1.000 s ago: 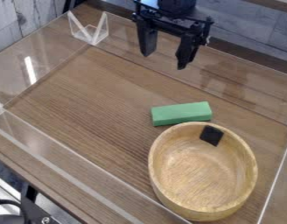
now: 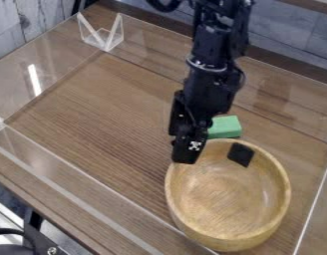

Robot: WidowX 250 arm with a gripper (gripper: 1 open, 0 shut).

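Observation:
My black gripper (image 2: 193, 131) reaches down from the top centre to the upper left rim of a tan round bowl (image 2: 226, 209). It is open, hanging over and in front of a green block (image 2: 223, 127), which it partly hides. A small black piece (image 2: 241, 153) sits at the bowl's upper right rim.
The wooden surface (image 2: 87, 120) is clear on the left and at the back right. A clear V-shaped plastic piece (image 2: 103, 32) stands at the back left. The surface's edge runs along the lower left.
My arm has come down and forward from the back of the surface to beside the green block and bowl, which show no clear movement.

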